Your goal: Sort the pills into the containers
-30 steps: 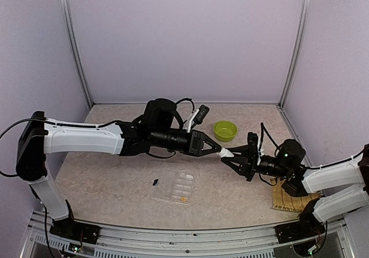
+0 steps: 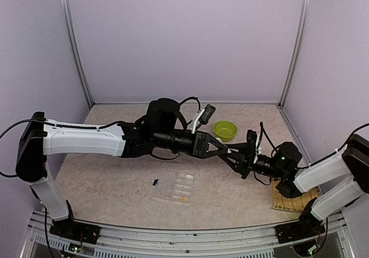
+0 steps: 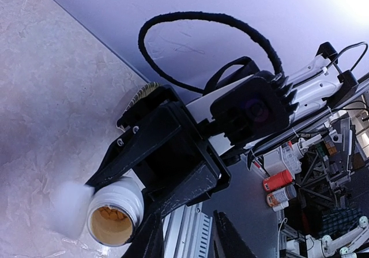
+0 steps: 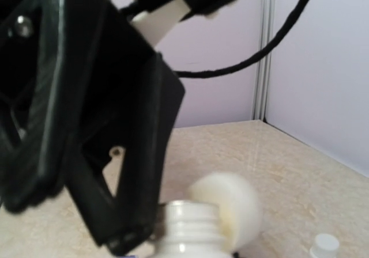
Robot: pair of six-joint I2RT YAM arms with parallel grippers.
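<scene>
My right gripper is shut on a white pill bottle [image 3: 133,194], tilted with its mouth toward the left wrist camera. Orange-brown pills [image 3: 112,213] show inside it. The white bottle cap is off the mouth, motion-blurred, just beside it; in the right wrist view the blurred cap [image 4: 233,206] shows against the bottle neck [image 4: 187,223]. Empty, with its fingers apart, my left gripper stands close by. The top view has both grippers meeting near mid-table. Below them lies the clear compartment box [image 2: 183,186], an orange item in its front compartment.
A green bowl [image 2: 225,131] sits behind the grippers. At the right is a bamboo mat [image 2: 294,200]. Another white bottle [image 4: 326,245] stands on the table in the right wrist view. A small dark object [image 2: 155,182] lies left of the box. The front table area is mostly clear.
In the top view, the left fingers have shifted right.
</scene>
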